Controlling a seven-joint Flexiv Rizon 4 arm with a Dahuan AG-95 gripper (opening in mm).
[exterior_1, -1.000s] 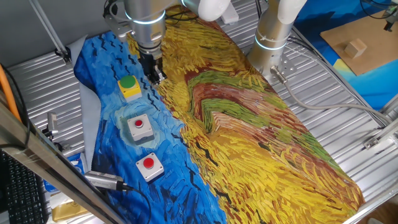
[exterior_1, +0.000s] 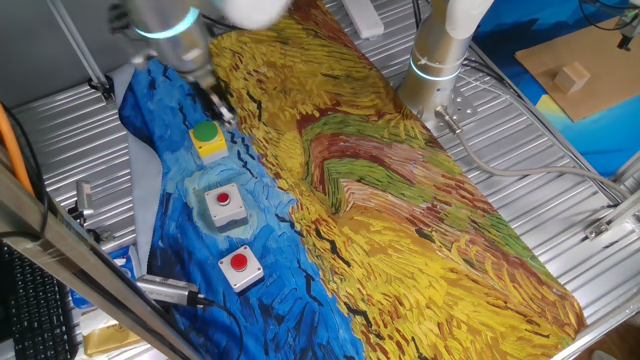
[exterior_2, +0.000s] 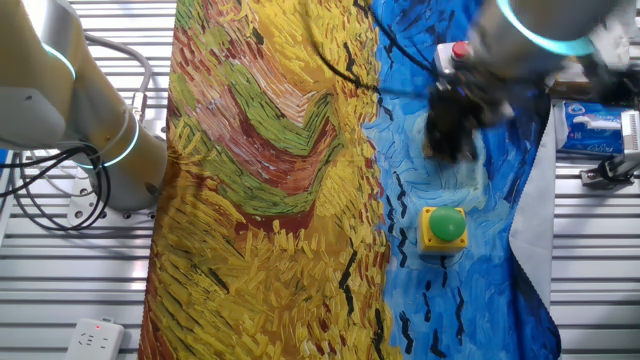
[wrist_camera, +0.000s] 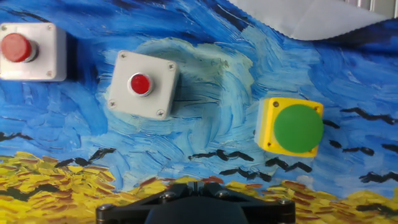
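Observation:
A yellow box with a green button (wrist_camera: 298, 128) sits at the right in the wrist view. At that view's centre-left is a white box with a small red button (wrist_camera: 141, 84), slightly turned. Another white box with a raised red button (wrist_camera: 17, 48) is cut by the left edge. My gripper shows at the bottom edge, its fingertips together and nothing seen between them. In exterior view 1 the blurred gripper (exterior_1: 226, 115) hangs close to the green button (exterior_1: 205, 132), above the cloth; contact cannot be judged. Exterior view 2 shows it blurred, hiding the middle box.
A painted cloth (exterior_1: 400, 250) in blue and yellow covers the slatted metal table. The arm's base (exterior_1: 432, 85) stands at its far right edge. A metal post (exterior_1: 70, 240) and a cabled device (exterior_1: 168, 290) lie at the near left. The yellow side is clear.
In exterior view 1 the arm has swung left. Its gripper is now nearer the green button. The boxes have not moved.

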